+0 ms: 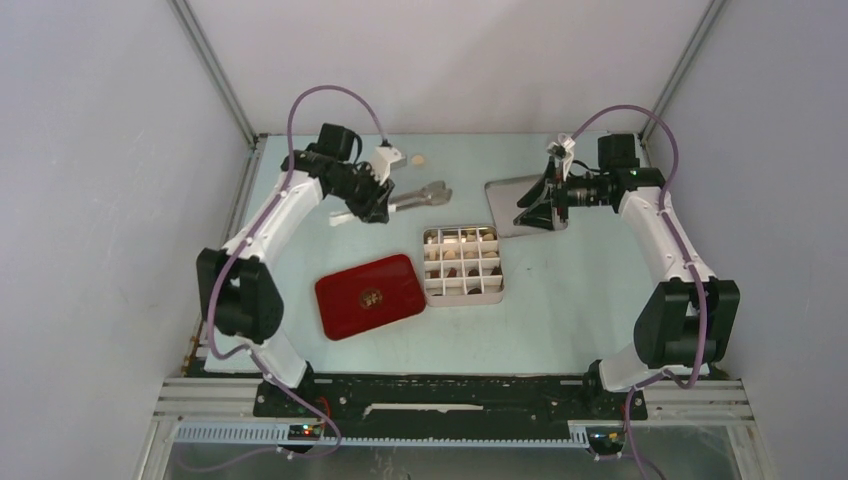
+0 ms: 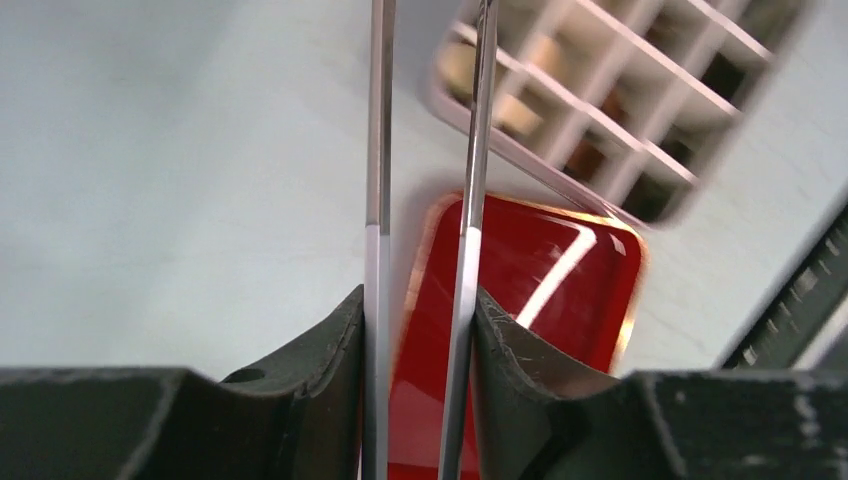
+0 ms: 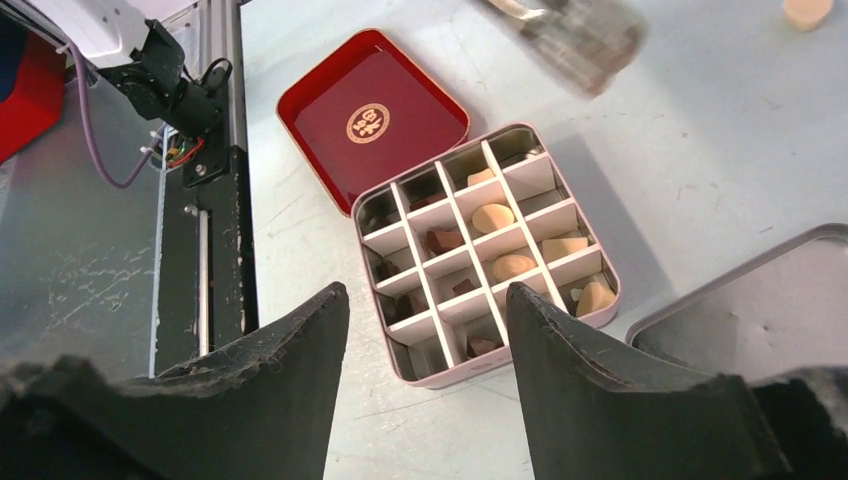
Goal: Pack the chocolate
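My left gripper (image 1: 378,205) is shut on metal tongs (image 1: 425,195), blurred, held above the table left of the compartment box; their shafts (image 2: 472,200) run up between the fingers in the left wrist view. The pink-rimmed box (image 1: 463,300) holds pale and dark chocolates in several compartments, among them a round pale piece (image 3: 492,218). A pale round piece (image 1: 418,160) lies loose at the back of the table. My right gripper stands part open right of the box, above a grey tray (image 1: 520,226), nothing between its fingers.
A red tray (image 1: 350,310) lies left of the box, near it. The front of the table and its right side beside the box are clear. Walls rise behind and at both sides.
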